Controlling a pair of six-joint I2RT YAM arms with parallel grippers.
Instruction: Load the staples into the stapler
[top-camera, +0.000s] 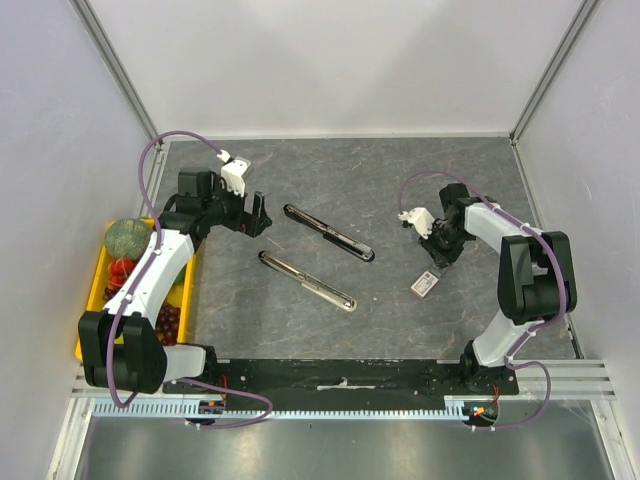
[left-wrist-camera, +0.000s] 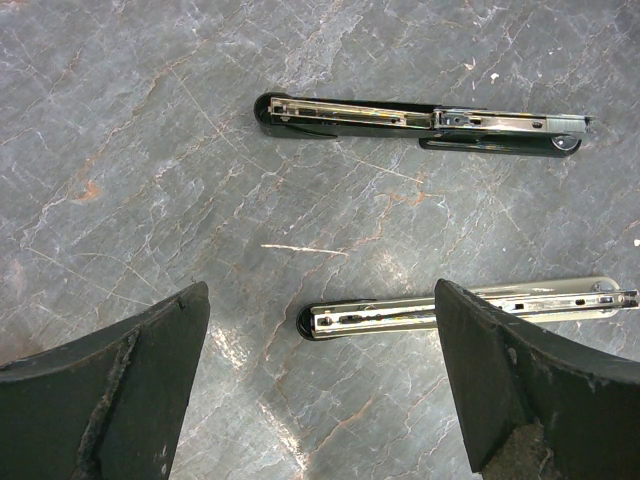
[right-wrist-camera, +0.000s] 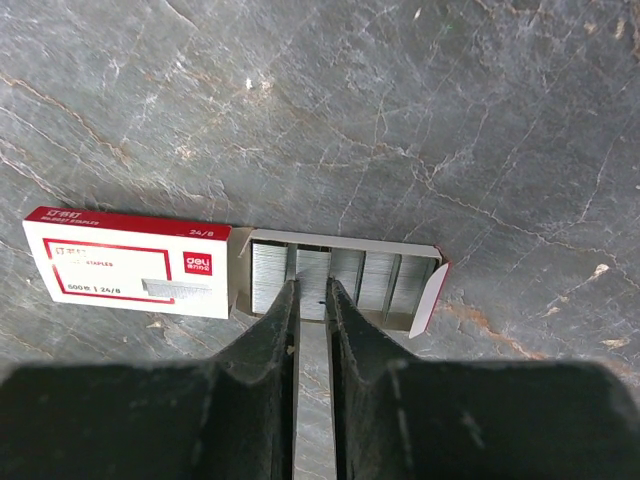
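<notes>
Two staplers lie opened out flat on the grey table: a black one (top-camera: 329, 232) and a pale beige one (top-camera: 307, 280) nearer the front. In the left wrist view both the black stapler (left-wrist-camera: 380, 125) and the beige stapler (left-wrist-camera: 400, 315) show their metal rails. My left gripper (top-camera: 257, 214) is open above the table to their left, nothing between its fingers. On the right, a pulled-out tray (right-wrist-camera: 345, 240) holds several staple strips. My right gripper points down into it, shut on one silvery staple strip (right-wrist-camera: 312, 266) that is still inside the tray.
The red-and-white staple box sleeve (right-wrist-camera: 130, 265) is joined to the tray's left end. At the far left, a yellow basket (top-camera: 190, 285) of fruit stands beneath the left arm. Free table lies between the staplers and the box, and behind them.
</notes>
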